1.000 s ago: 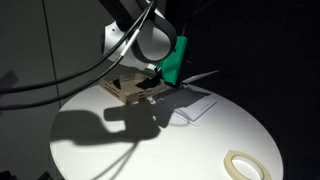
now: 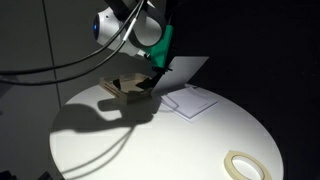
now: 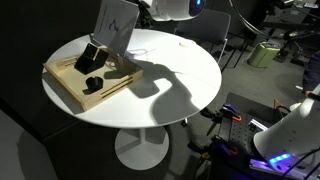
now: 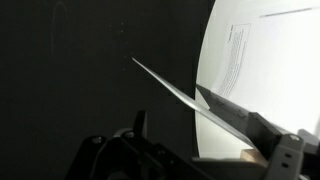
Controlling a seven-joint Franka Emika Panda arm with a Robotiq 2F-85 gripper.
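Note:
A thin pale panel (image 3: 117, 27) stands steeply raised at the far side of the table in exterior view 2. In exterior view 1 the same panel (image 2: 182, 72) slants up beside the arm. From the wrist, the panel (image 4: 185, 98) appears nearly edge-on, running down towards the right finger. My gripper has its fingers wide apart; the panel reaches the right one, and whether they touch is unclear. Printed white papers (image 4: 285, 60) lie on the table beneath.
A shallow wooden box (image 3: 112, 92) holding dark objects (image 3: 93, 84) sits at the edge of the round white table (image 3: 180, 85). A tape roll (image 2: 233, 161) lies near the opposite edge. Much of the tabletop is bare.
The panel has swung from a low slant to a steeper one. My arm has shifted left in exterior view 1, towards the wooden box. Papers and tape roll have stayed put.

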